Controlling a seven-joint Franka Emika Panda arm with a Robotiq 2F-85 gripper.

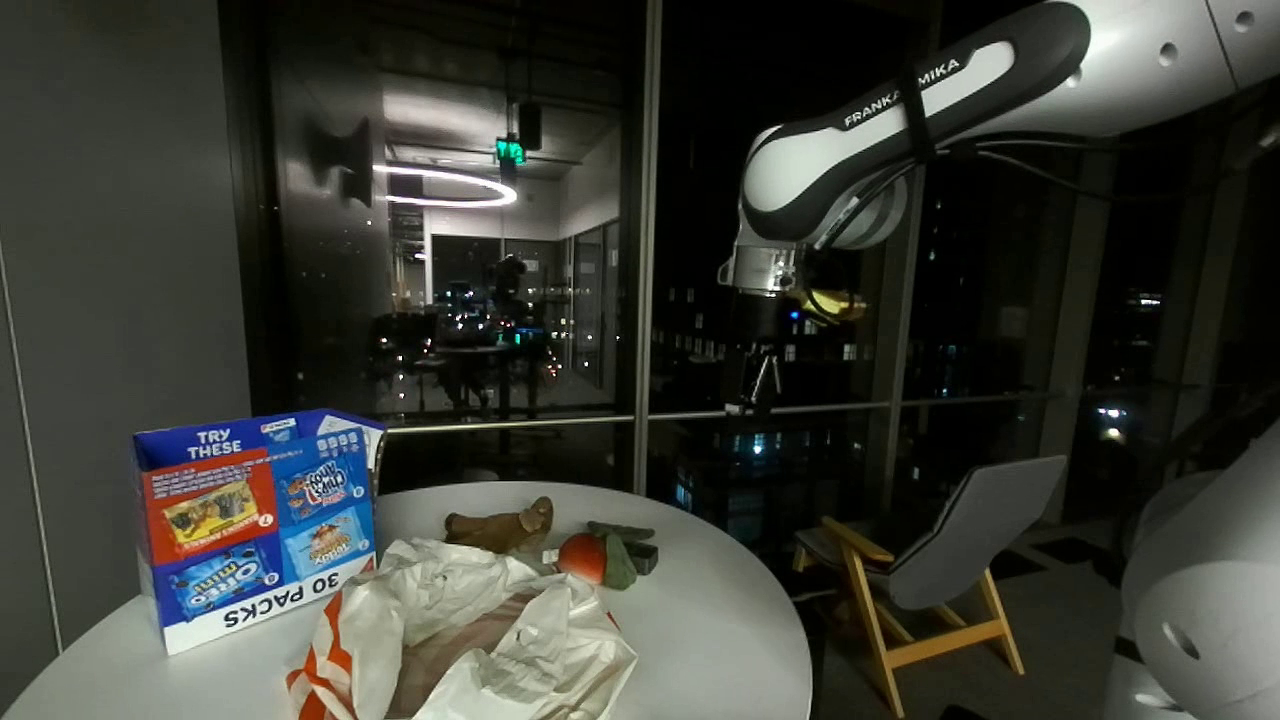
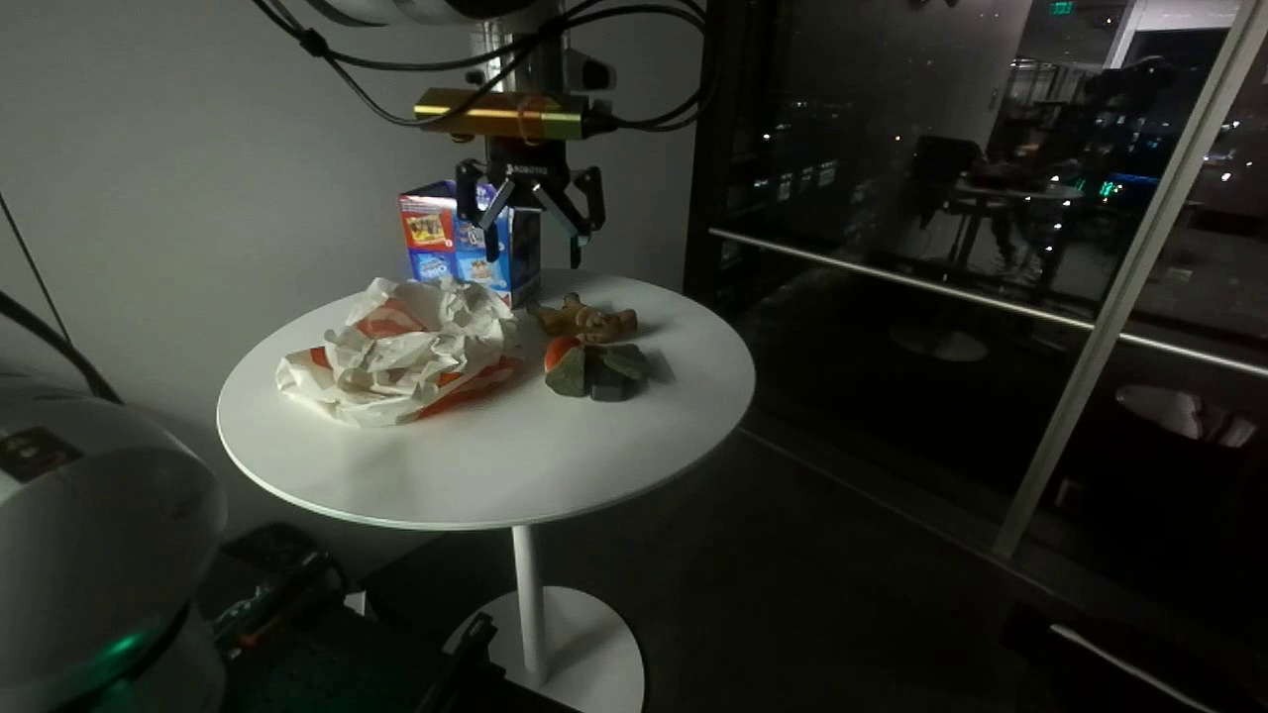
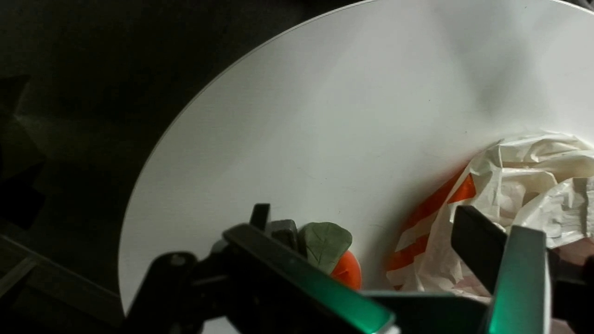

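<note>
Well above the round white table, my gripper (image 2: 535,252) hangs open with nothing between its fingers. Below it on the table lies a red-orange item with green leaves (image 1: 584,558), beside a dark grey block (image 2: 609,388). A brown, knobbly object (image 1: 500,528) rests behind them. The crumpled white and orange paper bag (image 2: 410,356) covers much of the table's middle. In the wrist view, the fingers (image 3: 518,284) cross the lower edge of the picture, hiding part of the bag and most of the red-orange item.
A blue and red snack box (image 1: 258,528) stands upright at the table's far side. Bare table (image 3: 312,139) shows widely in the wrist view, up to its round edge. A grey chair (image 1: 972,528) stands apart on the floor, near the windows.
</note>
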